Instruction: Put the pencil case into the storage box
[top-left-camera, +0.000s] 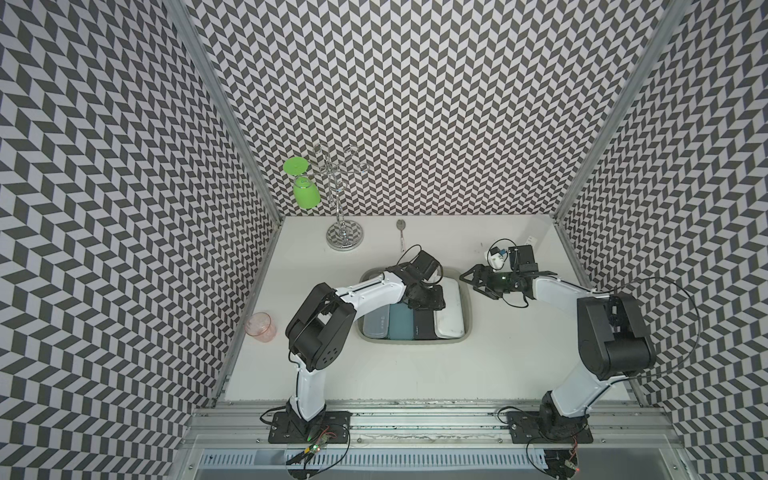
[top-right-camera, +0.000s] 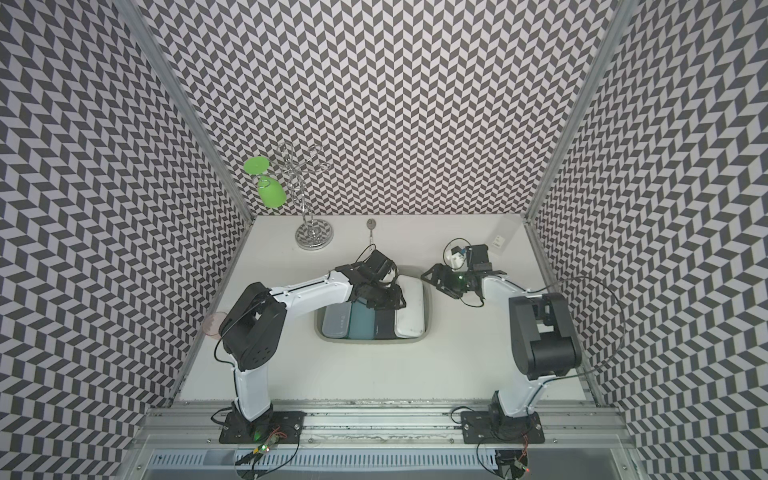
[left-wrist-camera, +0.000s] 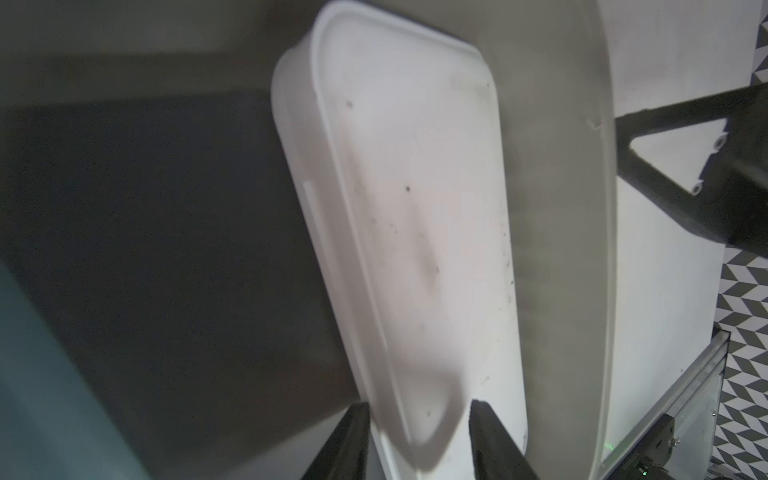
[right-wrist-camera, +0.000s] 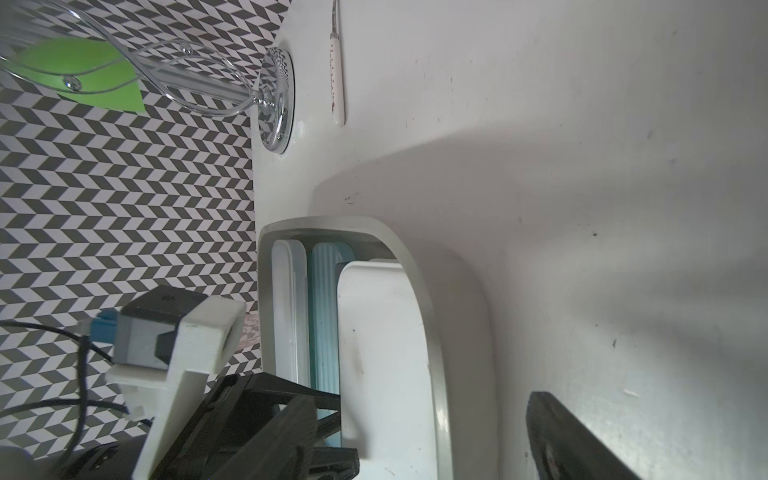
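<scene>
The pale grey storage box (top-left-camera: 468, 316) stands mid-table, holding a grey-blue case (top-left-camera: 376, 321), a teal case (top-left-camera: 401, 321), a dark case (top-left-camera: 424, 326) and a white case (top-left-camera: 449, 308), which I take for the pencil case. The white case stands inside along the right wall. My left gripper is shut on it, one finger (left-wrist-camera: 348, 444) by its left side and the other near its right edge; the contact is partly hidden. At the box's right rim my right gripper (top-left-camera: 470, 281) stands part open, its fingers apart and nothing between them.
Behind the box are a chrome stand (top-left-camera: 344, 233) with a green goblet (top-left-camera: 305, 193) and a thin utensil (right-wrist-camera: 337, 80). A pink glass (top-left-camera: 261, 326) stands at the left edge, a clear container (top-right-camera: 502, 236) at the back right. Table right of the box is mostly clear.
</scene>
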